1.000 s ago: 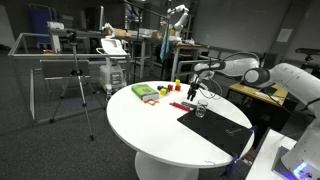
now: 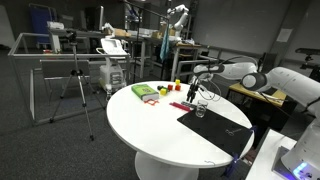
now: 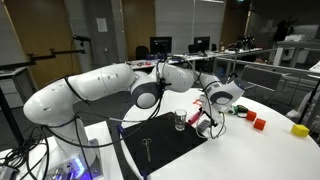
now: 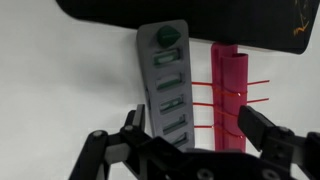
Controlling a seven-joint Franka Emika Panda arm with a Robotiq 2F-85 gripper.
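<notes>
Lengthwise below my gripper lies a grey block (image 4: 166,85) with a row of slots. A dark green knob (image 4: 168,36) sits at its far end, and greenish pieces show in some slots. The fingers stand open, one dark finger (image 4: 110,145) left of the block and the other to the right, over a red roll (image 4: 233,90) crossed by thin red strands. Nothing is held. In the first exterior view my gripper (image 2: 191,96) is low over the white round table (image 2: 150,125); contact with the block cannot be made out.
A black mat (image 2: 215,128) covers the table's near right, with a clear cup (image 3: 181,120) on it and scissors (image 3: 148,148) towards one edge. A green box (image 2: 145,91) and several small coloured blocks stand further back. The table's left side is clear.
</notes>
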